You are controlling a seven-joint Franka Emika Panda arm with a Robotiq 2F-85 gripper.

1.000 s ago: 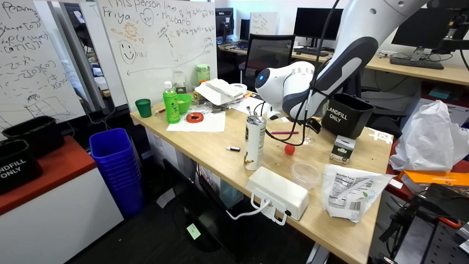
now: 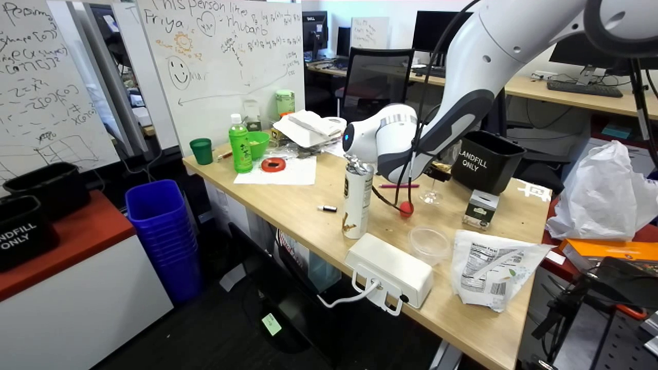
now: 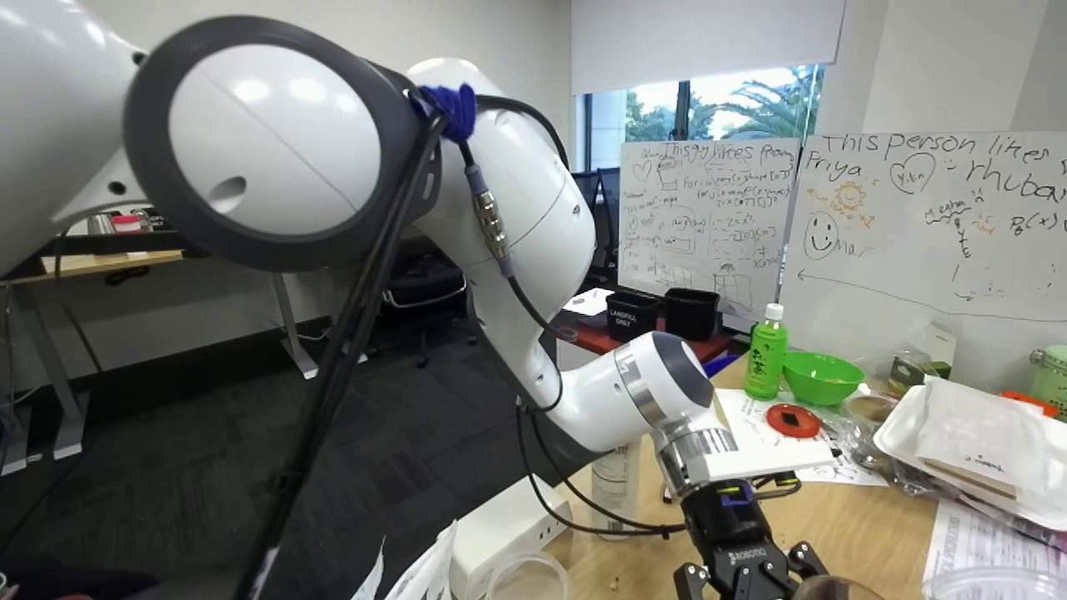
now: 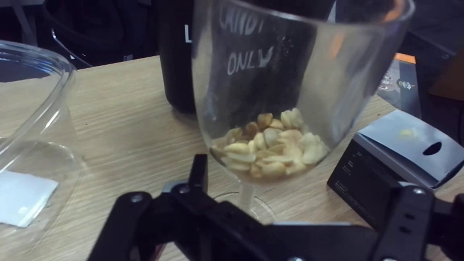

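In the wrist view, a clear stemmed glass [image 4: 278,100] holding pale nuts [image 4: 278,150] stands upright on the table. My gripper is open, low in that view, and the glass rises just beyond its fingers. Whether a finger touches the stem, I cannot tell. Exterior view 1 has the gripper [image 2: 439,170] small and partly hidden by the arm and cables, with the glass base [image 2: 430,197] showing beneath it. From exterior view 2, the gripper [image 3: 748,570] points down at the bottom edge, beside a brownish rounded shape that may be the glass.
A black landfill bin [image 2: 488,161] stands behind the glass, with a small grey-black box [image 2: 481,209] to the right. Also close by are a red ball [image 2: 406,209], a clear tub [image 2: 429,244], a tall white can [image 2: 356,200] and a white bag [image 2: 493,268].
My wrist and forearm have shifted left and a little lower in exterior view 1. The hanging cables moved with them, while the objects on the table look unmoved.
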